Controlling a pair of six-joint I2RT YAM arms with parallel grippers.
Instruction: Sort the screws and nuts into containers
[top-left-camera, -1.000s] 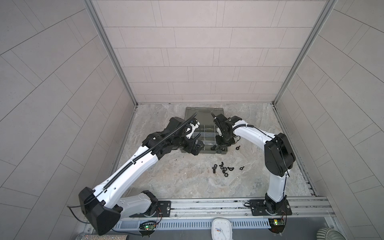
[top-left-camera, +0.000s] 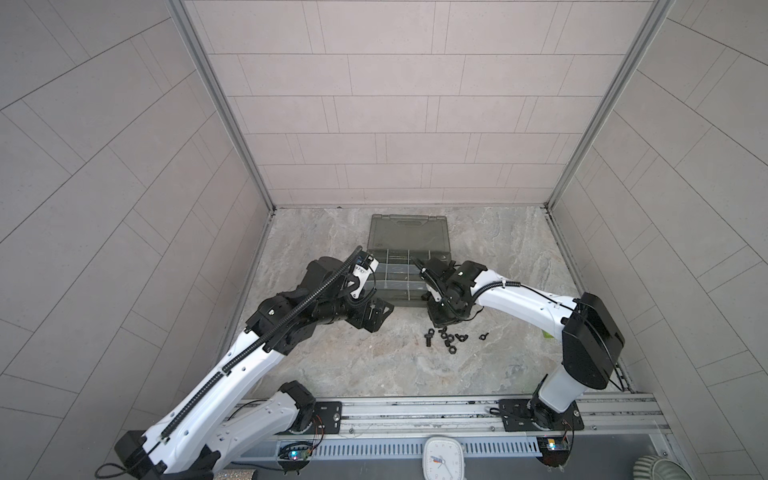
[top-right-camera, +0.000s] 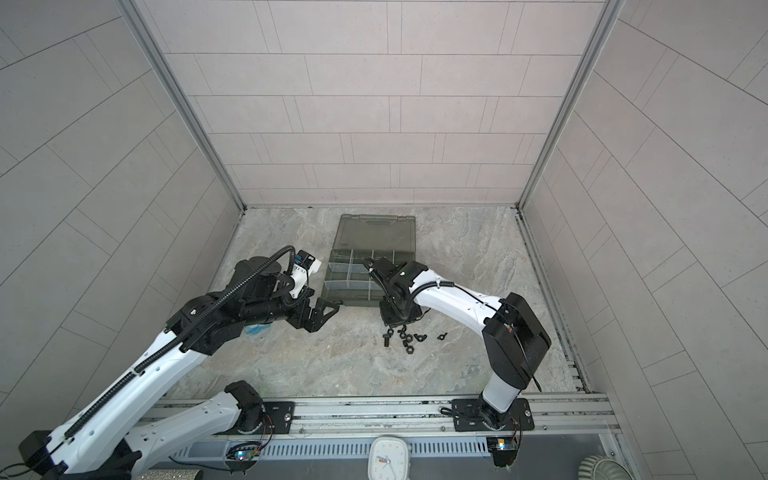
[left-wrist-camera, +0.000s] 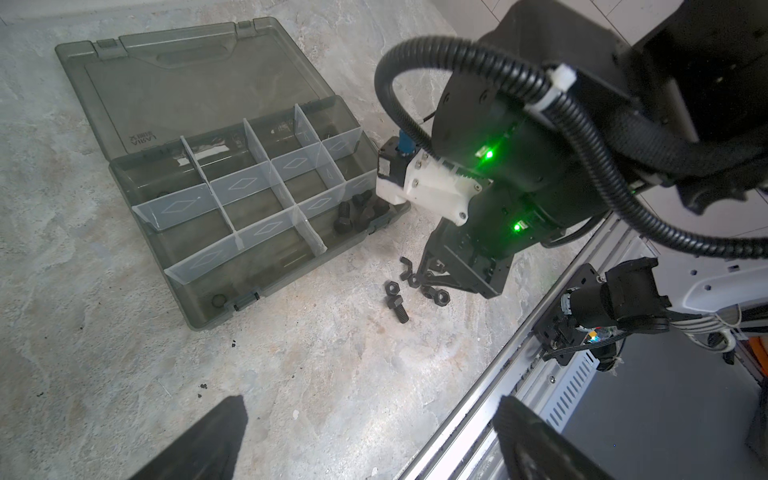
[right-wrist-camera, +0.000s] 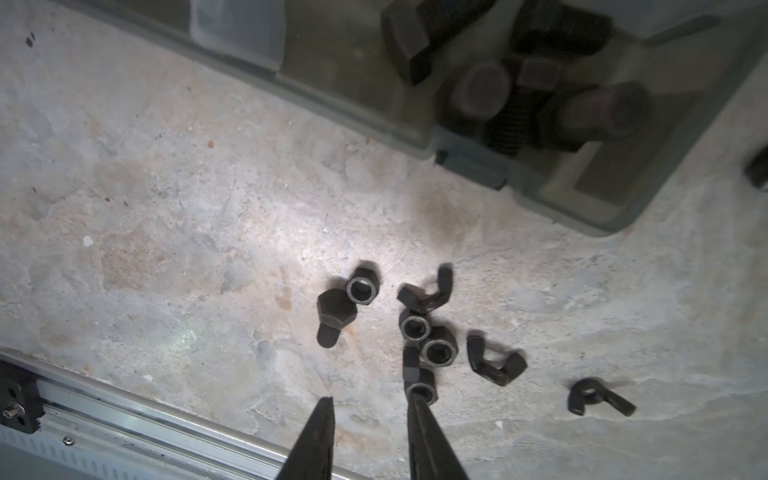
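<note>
A loose group of black hardware lies on the table in front of the box: a bolt (right-wrist-camera: 336, 312), several hex nuts (right-wrist-camera: 439, 349) and a few wing nuts (right-wrist-camera: 496, 364), one wing nut (right-wrist-camera: 596, 395) a little apart. My right gripper hangs over this group, open and empty. The clear-grey compartment box (left-wrist-camera: 256, 204) stands open behind; several bolts (right-wrist-camera: 480, 89) fill its front right compartment, and a ring-like nut (left-wrist-camera: 218, 301) shows in the front left one. My left gripper is open with nothing between its fingers, above bare table left of the hardware.
The box lid (left-wrist-camera: 200, 80) lies flat behind the box. My right arm (top-left-camera: 512, 296) reaches in from the right, close to the box's front right corner. Open table (top-left-camera: 376, 364) lies in front of and left of the hardware. A metal rail (top-left-camera: 400, 406) borders the front.
My right gripper has come forward from the box's front right compartment toward the loose hardware. My left arm has drawn back to the left and forward, away from the box.
</note>
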